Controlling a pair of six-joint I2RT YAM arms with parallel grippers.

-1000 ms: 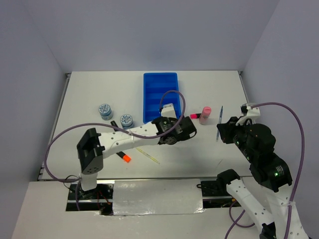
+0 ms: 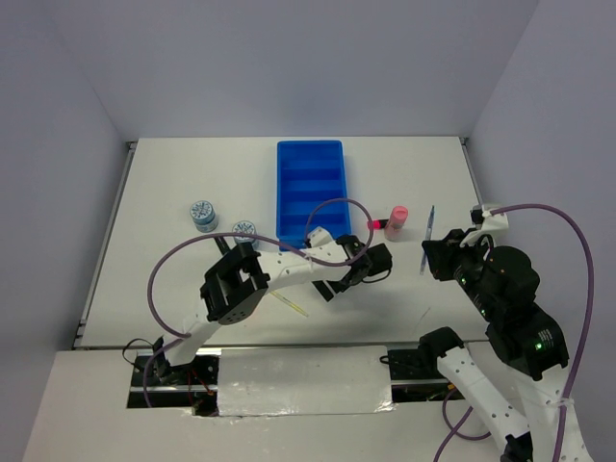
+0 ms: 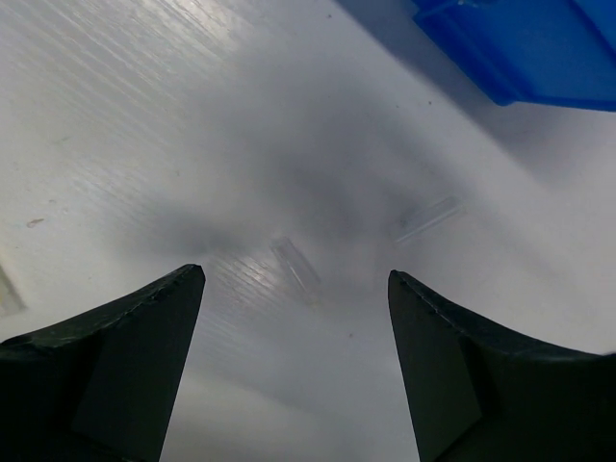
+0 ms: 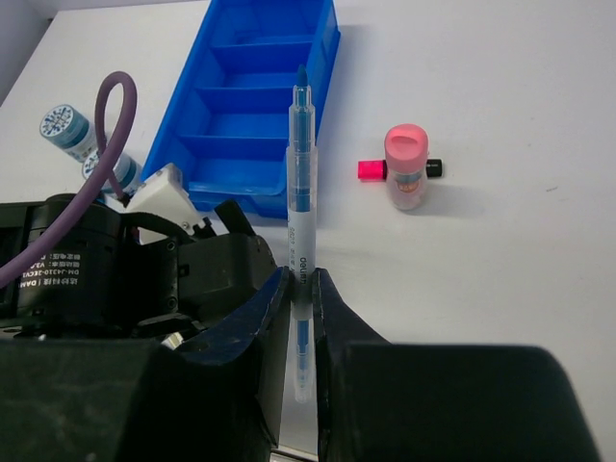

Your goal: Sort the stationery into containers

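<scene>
A blue pen [image 4: 301, 231] in a clear barrel stands upright in my right gripper, which is shut on it; it also shows as a thin blue line [image 2: 429, 231] from above. My left gripper is part open over the table in front of the blue compartment box [image 2: 311, 164], with nothing between its fingers. Below it lie two faint clear strips [image 3: 298, 267], hard to make out. A yellow pencil [image 2: 289, 304] lies near the left arm. The black marker [image 2: 221, 243] is mostly hidden under that arm. A red-and-black marker [image 4: 371, 170] lies behind the pink bottle [image 4: 406, 173].
Two blue-and-white jars, one at the far left [image 2: 203, 215] and another [image 2: 244, 232] beside the left arm, stand left of the box. The left arm reaches across the table's middle. Clear table lies to the right and far left.
The left arm's gripper has swung away from the box and towards the table's front, its elbow moving right over the orange-ended marker. My right gripper, pen held, has shifted only slightly.
</scene>
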